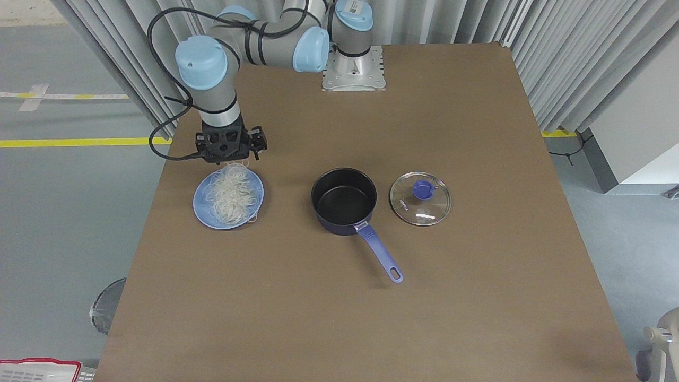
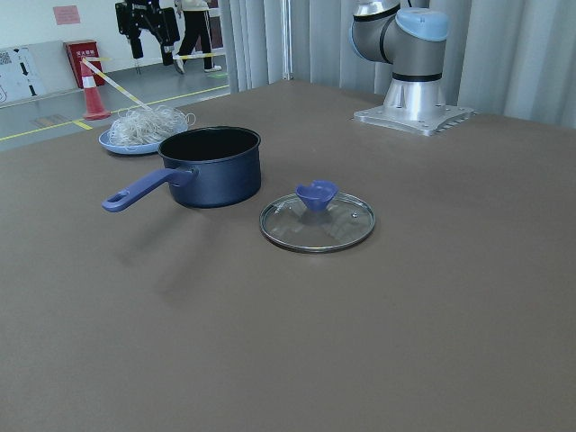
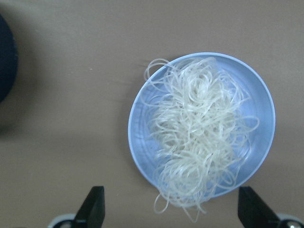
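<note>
A light blue plate heaped with white noodles lies left of a dark blue saucepan with a blue handle. A glass lid with a blue knob lies right of the pan. My gripper hangs above the table just behind the plate; in the wrist view its open fingers sit either side below the noodles, nothing between them. The gripper also shows high at the top of the left view.
The brown table is clear in front and to the right. The robot base stands at the back edge by a curtain. The pan's edge shows at the wrist view's left.
</note>
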